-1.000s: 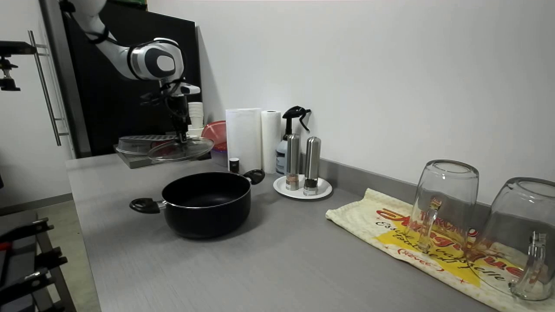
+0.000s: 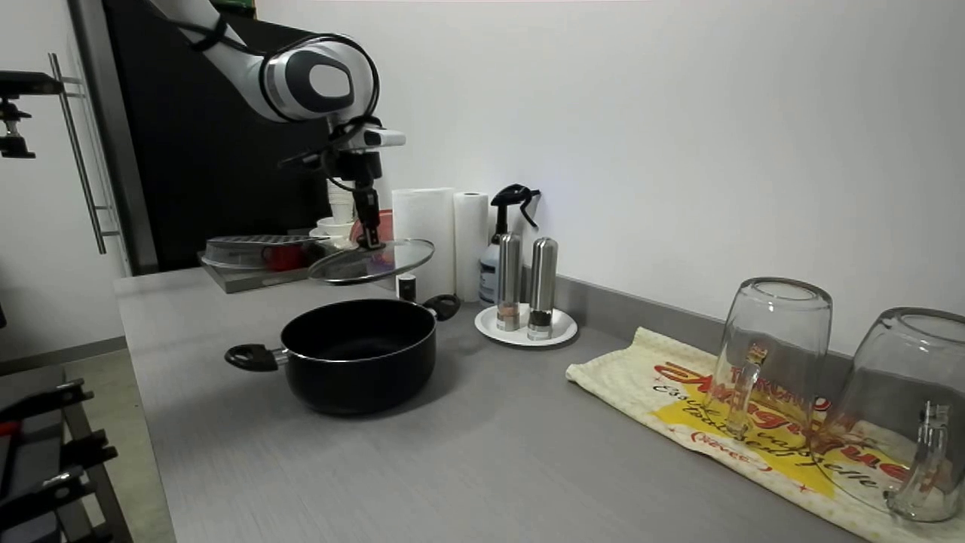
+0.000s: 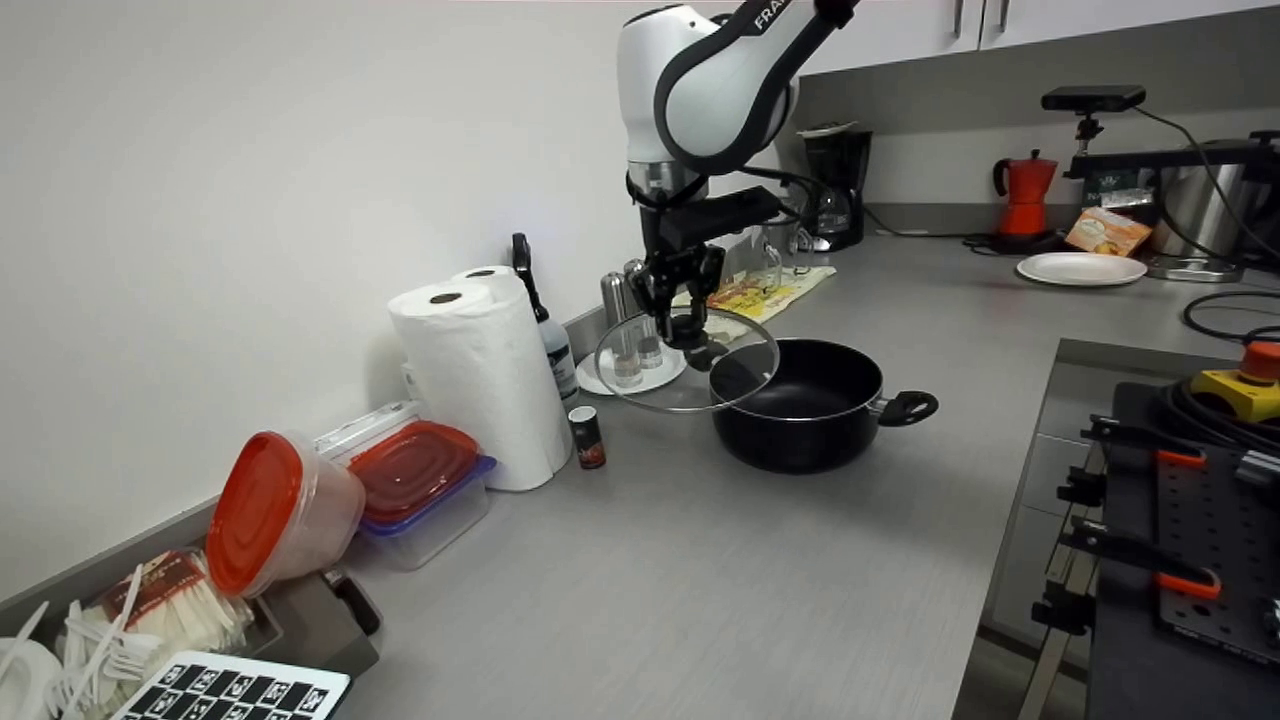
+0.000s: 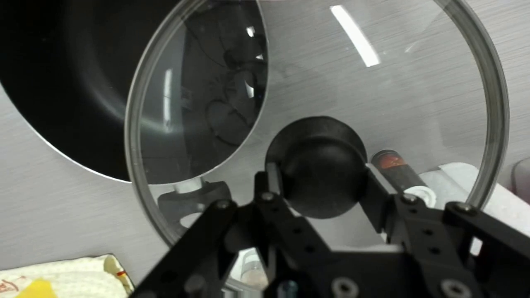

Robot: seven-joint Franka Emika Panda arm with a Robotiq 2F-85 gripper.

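Observation:
A glass lid (image 2: 398, 258) with a black knob (image 4: 323, 174) hangs in the air, with my gripper shut on the knob. In exterior view 1 the lid is slightly tilted and appears above and behind the black pot (image 2: 362, 375). The pot stands uncovered on the counter, its two side handles showing. Seen from the wrist, the lid overlaps only part of the pot (image 4: 74, 74), and much of the lid lies over bare counter. Exterior view 2 shows the lid (image 3: 648, 390) up and to the left of the pot (image 3: 804, 438).
Two steel mills (image 2: 543, 289) stand on a white plate (image 2: 565, 330) near the wall. Paper towel rolls (image 2: 423, 240), a spray bottle (image 2: 489, 271) and a small spice jar (image 3: 587, 438) are close by. Glass mugs (image 2: 778, 362) sit on a cloth. The front counter is clear.
My arm has carried the lid to the right in exterior view 1, nearer the pot and the paper towels. The lid looks more tilted now. The pot has not moved.

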